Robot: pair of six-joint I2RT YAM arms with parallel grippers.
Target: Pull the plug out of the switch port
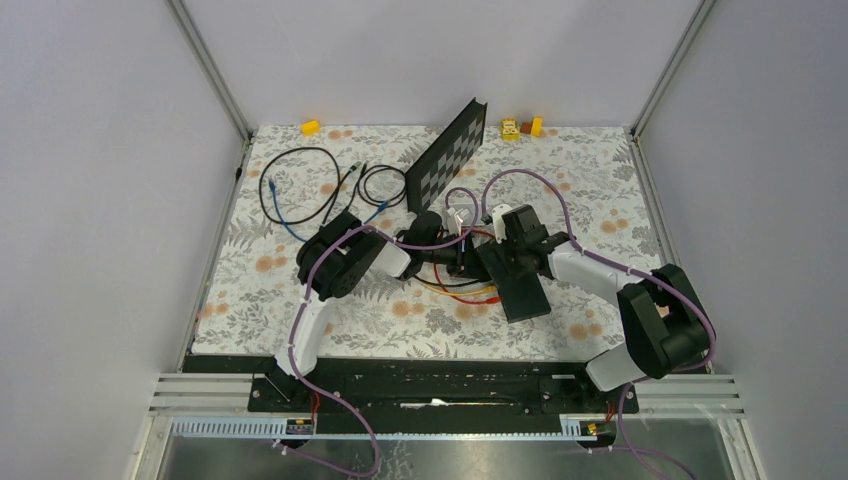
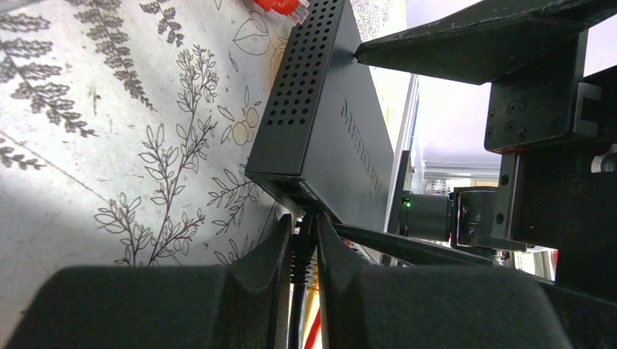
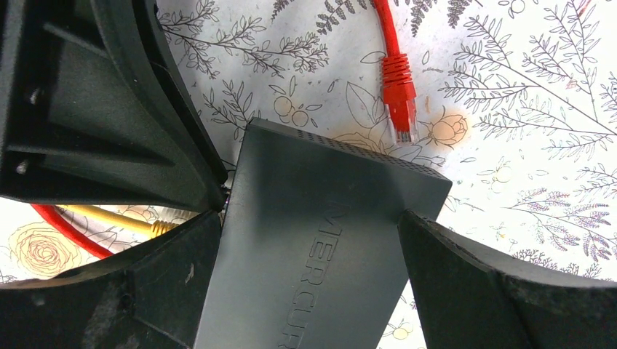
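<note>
The black switch [image 1: 522, 298], marked MERCURY [image 3: 313, 276], lies on the floral surface. In the left wrist view its port end [image 2: 291, 182] faces my left gripper, which is shut on a black cable's plug just at the port. My right gripper is open over the switch, with its fingers at either side of the body. A yellow cable [image 3: 116, 218] and red cable run beside the switch. A loose red plug [image 3: 400, 109] lies near the perforated side.
A tilted checkerboard [image 1: 445, 160] stands at the back. Coiled black and blue cables [image 1: 300, 210] lie back left, small yellow blocks [image 1: 509, 130] along the back edge. The right part of the surface is fairly clear.
</note>
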